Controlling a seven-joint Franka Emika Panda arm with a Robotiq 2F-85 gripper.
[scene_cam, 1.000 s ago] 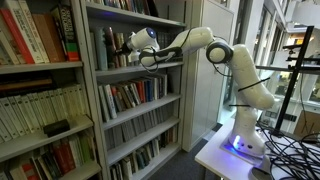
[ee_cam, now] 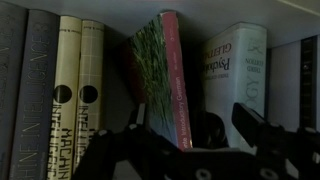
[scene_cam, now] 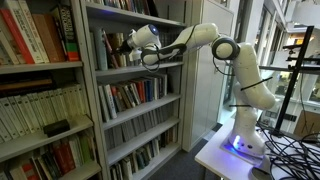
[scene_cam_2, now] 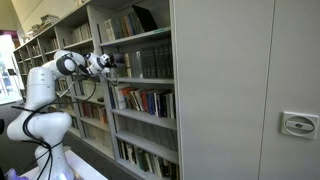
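Observation:
In the wrist view, a book with a pink spine and a green, grassy cover leans slightly left on a shelf. My gripper is at the bottom of that view, its dark fingers apart, with the spine's lower part showing between them. I cannot tell whether either finger touches the book. To the right stands a pale book lettered "Psychology" and "Gleitman". From outside, the gripper is small and dark at the upper shelf; its fingertips are hard to make out there.
Yellow-spined books and dark books stand to the left in the wrist view, with a dark gap before the pink one. A shelf board runs close overhead. More book-filled shelves lie below the arm.
The arm's far end has shifted slightly right along the upper shelf in exterior view 1. The books there look unchanged.

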